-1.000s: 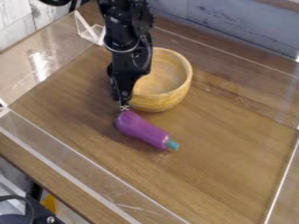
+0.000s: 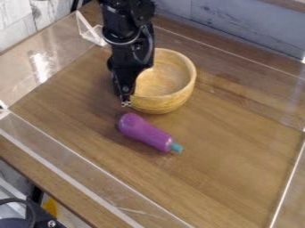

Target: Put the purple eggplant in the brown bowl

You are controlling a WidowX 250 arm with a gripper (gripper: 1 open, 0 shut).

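Observation:
The purple eggplant (image 2: 144, 131) lies on the wooden table, its blue-green stem end pointing to the lower right. Just behind it stands the brown bowl (image 2: 179, 82), light in colour, its left side partly covered by the dark arm. My gripper (image 2: 123, 96) points down at the bowl's left front side, a short way behind the eggplant. Nothing shows held at its tips. The fingers are dark and small here, so how far apart they stand is unclear.
Bare table (image 2: 238, 142) stretches to the right of the bowl and eggplant. Pale walls edge the tray at the back and left. A dark cable (image 2: 24, 212) sits at the lower left corner, outside the table.
The gripper has shifted slightly backward, away from the eggplant. The eggplant and bowl have stayed in place.

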